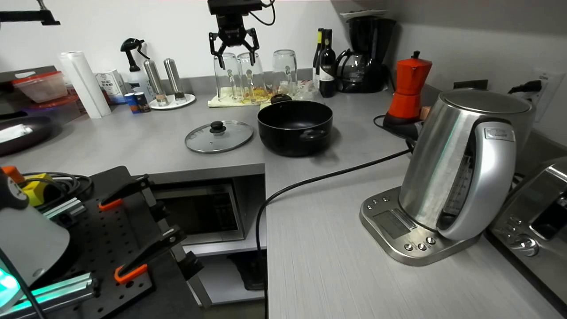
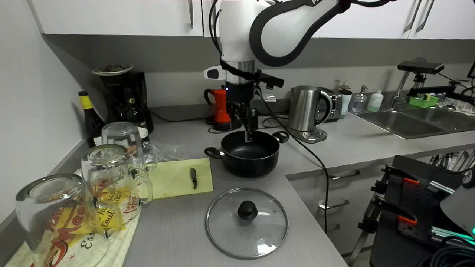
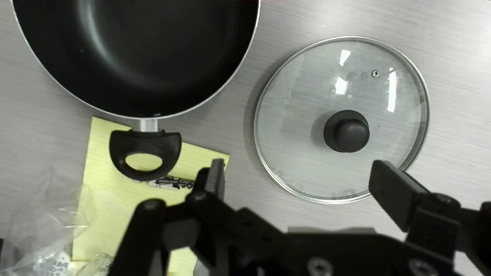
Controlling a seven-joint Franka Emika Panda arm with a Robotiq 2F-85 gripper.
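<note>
A black two-handled pot stands uncovered on the grey counter, and its dark inside looks empty in the wrist view. Beside it, flat on the counter, lies a round glass lid with a metal rim and a black knob. In exterior view 1 my gripper hangs above the counter, its two fingers spread wide and nothing between them. From the wrist, the open gripper appears over the near edge of the lid, with the knob beyond the gap. Neither pot nor lid is touched.
Upturned glass mugs and wine bottles stand along the wall side. A sheet of yellow lined paper lies by the pot with a small dark item on it. The steel kettle has a black cable running past it, across the counter and over the edge.
</note>
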